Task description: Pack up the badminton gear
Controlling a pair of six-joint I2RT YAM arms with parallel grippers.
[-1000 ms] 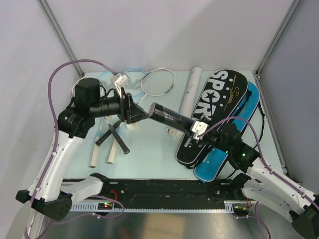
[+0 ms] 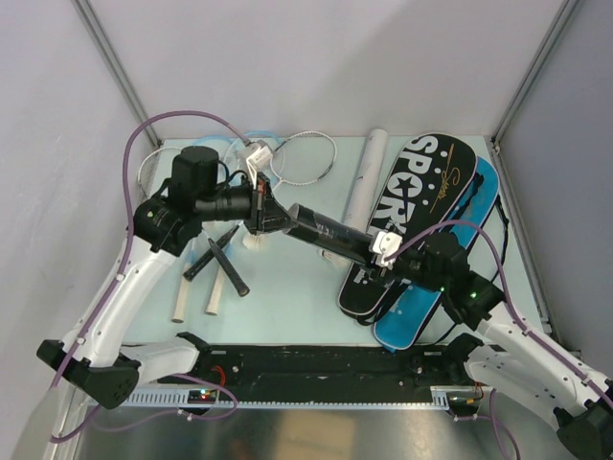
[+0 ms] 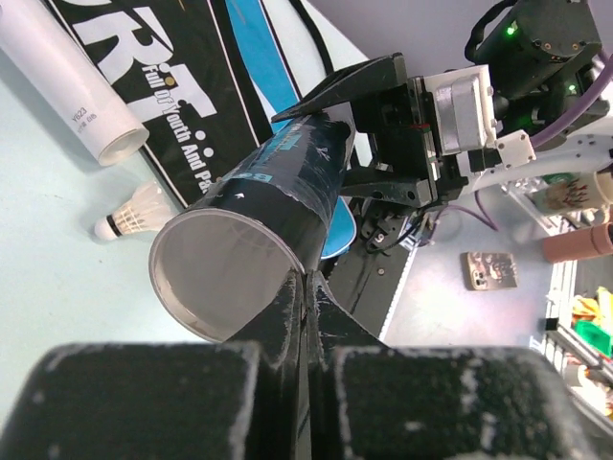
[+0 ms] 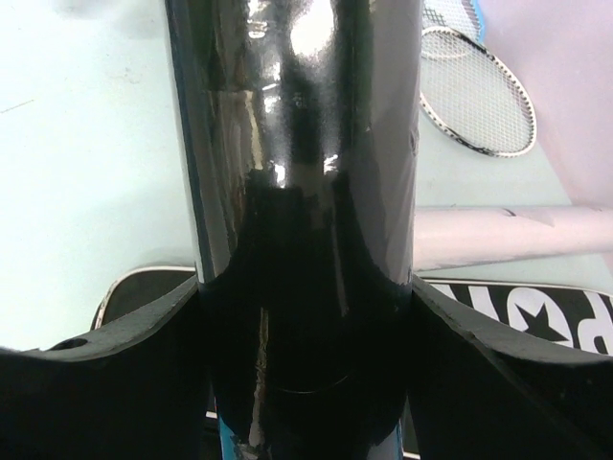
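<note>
A black shuttlecock tube (image 2: 329, 236) is held in the air, tilted, by my right gripper (image 2: 374, 257), shut around it and filling the right wrist view. Its rimmed end faces my left gripper, which is shut with its fingertips at that rim, nothing clearly between them. Two racket bags, black (image 2: 412, 196) and blue (image 2: 402, 316), lie on the right of the table. A white tube (image 3: 67, 77) and a shuttlecock (image 3: 134, 213) lie beside the black bag. Rackets (image 2: 305, 163) lie at the back and left, partly under my left arm.
Racket handles (image 2: 215, 287) lie on the left of the table. The front middle of the table (image 2: 287, 307) is bare. Walls bound the table at the back and both sides.
My left gripper has moved right, up to the end of the black tube. The tube and my right arm look nearly unchanged.
</note>
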